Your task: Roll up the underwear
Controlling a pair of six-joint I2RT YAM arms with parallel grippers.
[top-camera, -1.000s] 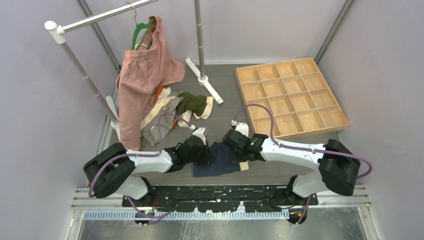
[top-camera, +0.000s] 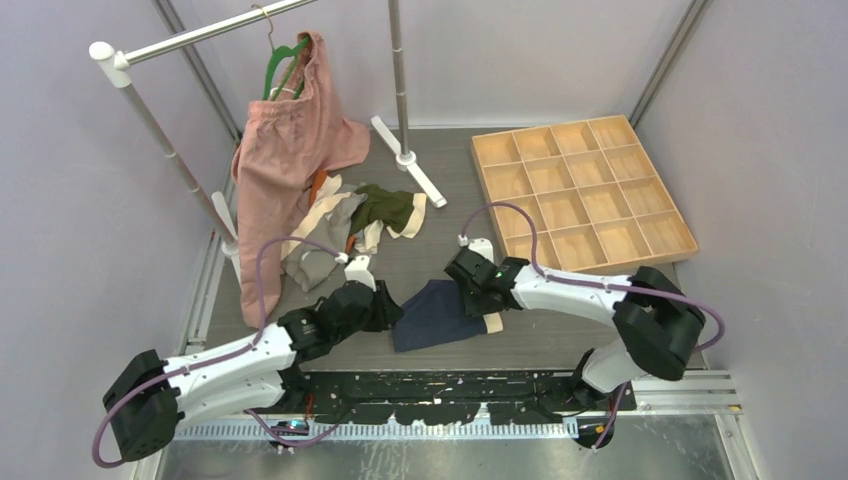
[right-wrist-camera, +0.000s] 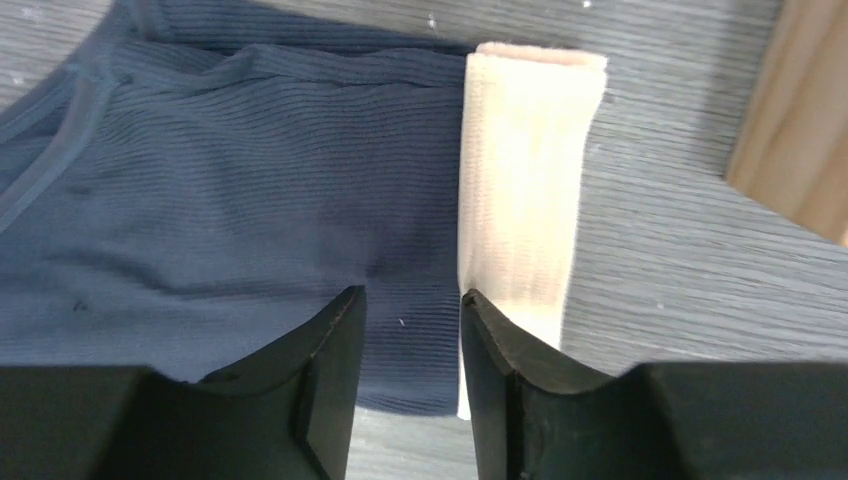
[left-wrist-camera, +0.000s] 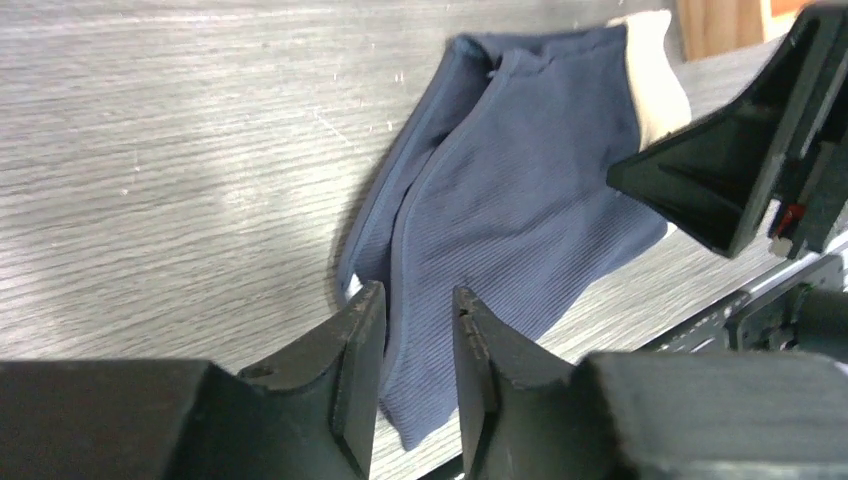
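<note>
The navy underwear (top-camera: 440, 322) lies folded on the grey table between my two grippers. Its cream waistband (right-wrist-camera: 525, 170) makes up the right edge. In the left wrist view the underwear (left-wrist-camera: 520, 180) runs from lower left to upper right, a loose fold along its far side. At its left end, my left gripper stands part open over the cloth, one finger near the far edge; whether it touches cannot be told. My right gripper is part open above the navy cloth and waistband edge, with no cloth visibly pinched.
A wooden compartment box (top-camera: 585, 190), empty, stands at the back right. Several crumpled garments (top-camera: 350, 220) lie at the back left, below pink trousers (top-camera: 295, 140) hanging from a rack (top-camera: 195, 38). Bare table lies behind the underwear.
My left gripper has drawn leftward, off the middle of the cloth to its left end. The right one moved only slightly. The underwear has shifted a little to the right and toward the back.
</note>
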